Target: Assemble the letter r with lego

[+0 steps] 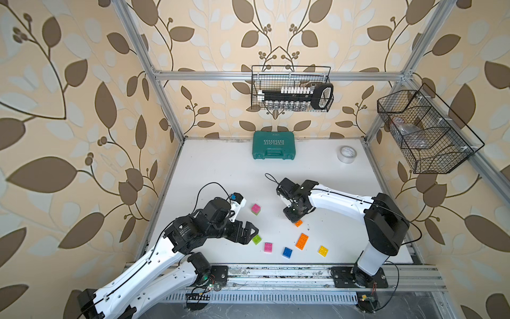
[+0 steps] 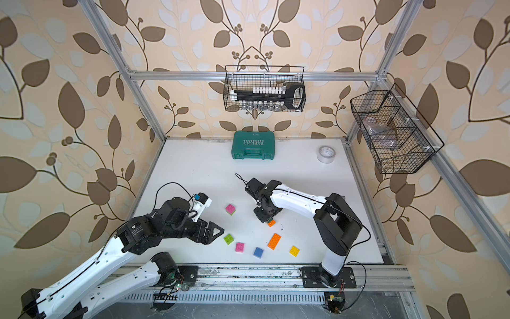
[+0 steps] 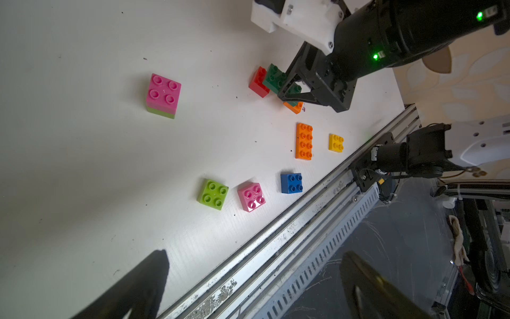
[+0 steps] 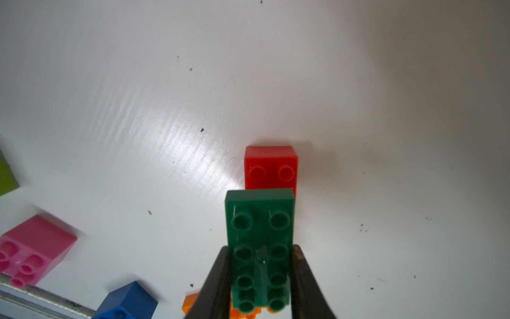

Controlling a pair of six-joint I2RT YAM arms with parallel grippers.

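Note:
A dark green brick point(image 4: 260, 250) of two stud rows is gripped by my right gripper, which is shut on it. Orange point(image 3: 293, 108) shows just under the brick's near end. The far end of the green brick overlaps a red brick point(image 4: 271, 167) in the right wrist view; I cannot tell if they touch. In the top views the right gripper point(image 1: 293, 212) hides both. My left gripper stands open and empty, left of the loose bricks. A pink brick point(image 3: 164, 90) sits on a lime layer in the middle.
Near the front edge lie a lime brick point(image 3: 213, 194), a pink brick point(image 3: 251, 196), a blue brick point(image 3: 291, 183), a long orange brick point(image 3: 304, 141) and a yellow brick point(image 3: 336, 142). At the back are a green case point(image 1: 273, 145) and a tape roll point(image 1: 347, 154); the table between is otherwise clear.

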